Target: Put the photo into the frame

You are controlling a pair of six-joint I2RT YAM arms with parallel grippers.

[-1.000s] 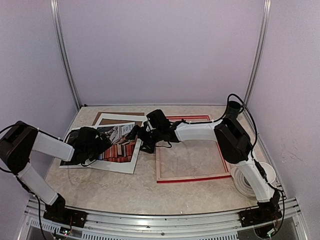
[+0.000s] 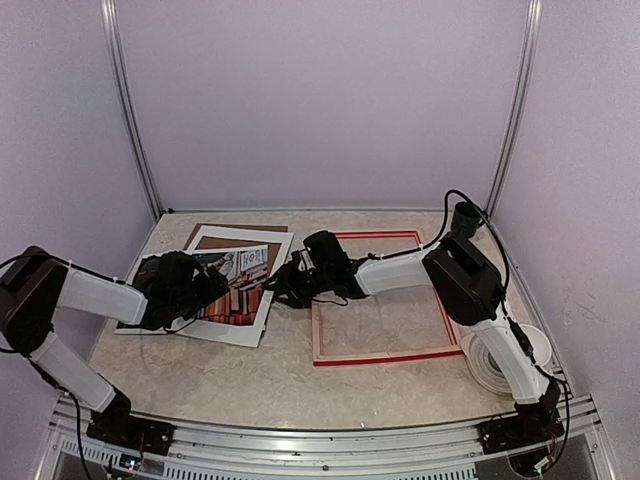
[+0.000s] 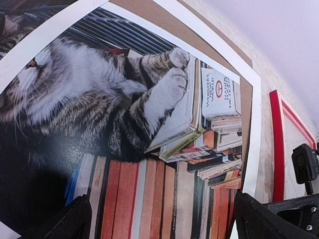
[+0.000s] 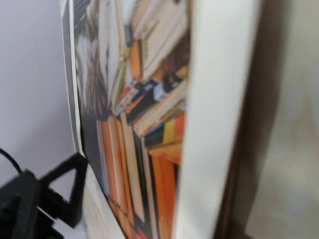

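Note:
The photo of a cat and books (image 2: 248, 298), with a wide white mat over it, lies on the left of the table. Above it my left gripper (image 2: 215, 290) is open; its spread fingers (image 3: 259, 219) frame the printed books in the left wrist view. At the mat's right border is my right gripper (image 2: 279, 293), its fingers partly open. In the right wrist view the white mat (image 4: 214, 119) is close up and one dark finger (image 4: 75, 189) shows at the left; the other cannot be made out. The red-and-white frame (image 2: 388, 358) lies flat on the right, partly under my right arm.
The open white mat lies on top of the photo and a brown board (image 2: 240, 229) lies beneath it. White round dishes (image 2: 488, 365) stand right of the frame, a dark cup (image 2: 466, 218) at the back right. Bare table (image 2: 230, 380) lies in front.
My right gripper's fingers have drawn closer together at the mat's right border. That edge has shifted slightly left. The left arm has barely moved.

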